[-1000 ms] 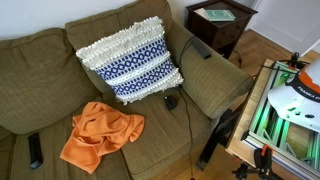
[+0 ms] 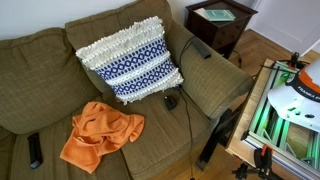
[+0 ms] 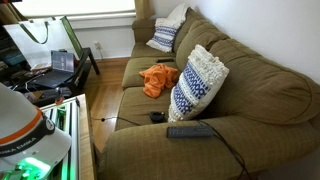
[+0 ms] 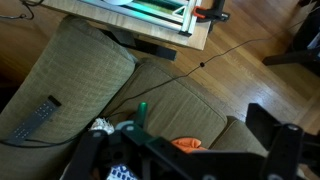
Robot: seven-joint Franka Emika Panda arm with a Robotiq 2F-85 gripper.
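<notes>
In the wrist view my gripper is open, its dark fingers wide apart with nothing visible between them. Beyond it, far below, lies the couch with a crumpled orange cloth (image 4: pixel 187 143), partly hidden by the gripper. A blue-and-white fringed pillow (image 4: pixel 103 126) is also partly covered by it. Exterior view 1 shows the whole pillow (image 2: pixel 135 62) leaning on the backrest, and the orange cloth (image 2: pixel 100 132) spread on the seat to its left. In exterior view 2 the cloth (image 3: pixel 158 78) lies beyond the near pillow (image 3: pixel 198 82). Neither exterior view shows the gripper's fingers.
A dark remote (image 2: pixel 35 150) lies on the left seat. Another dark device (image 3: pixel 190 131) rests on the armrest, with a cable. A small black object (image 2: pixel 170 101) sits beside the pillow. The robot's table (image 4: pixel 180 38) stands close to the couch; a side table (image 2: pixel 215 25) is behind.
</notes>
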